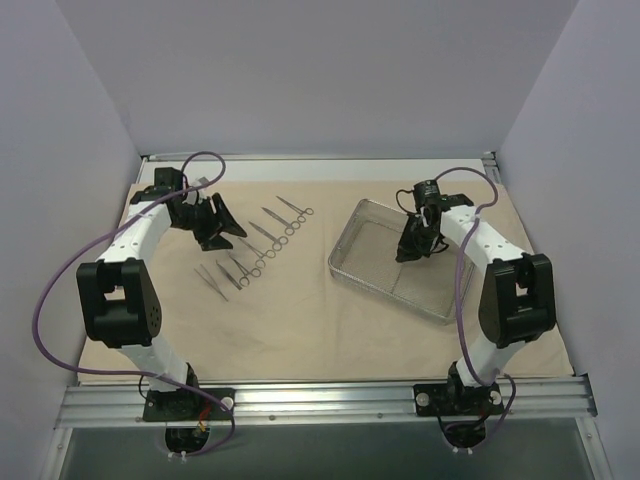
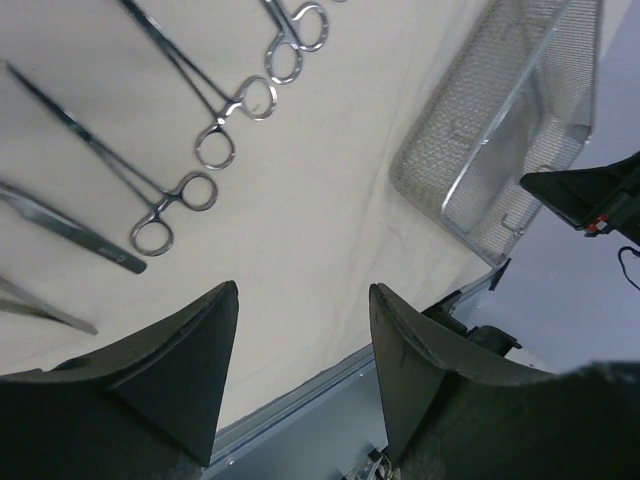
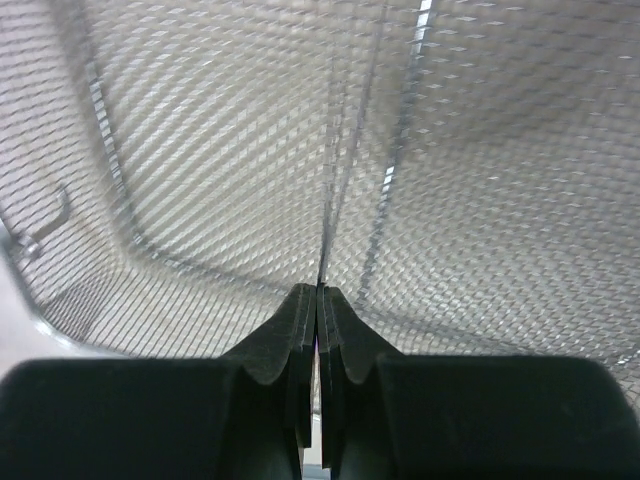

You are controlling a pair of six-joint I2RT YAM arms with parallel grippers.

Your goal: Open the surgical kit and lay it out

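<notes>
Over the wire mesh basket on the right, my right gripper points down inside the rim. The right wrist view shows its fingertips pressed together on a thin metal instrument, two slender lines running away across the mesh; its kind is hard to tell. On the left of the cloth, scissor-handled clamps and tweezers lie in a slanting row. Above that row my left gripper hangs open, nothing between its fingers. In its wrist view, several clamps and metal tweezers rest beyond the fingertips.
A beige cloth covers the table, bare in the front middle between the instruments and the basket. Raised basket walls surround my right gripper. Metal rails edge the table, and grey walls stand at both sides.
</notes>
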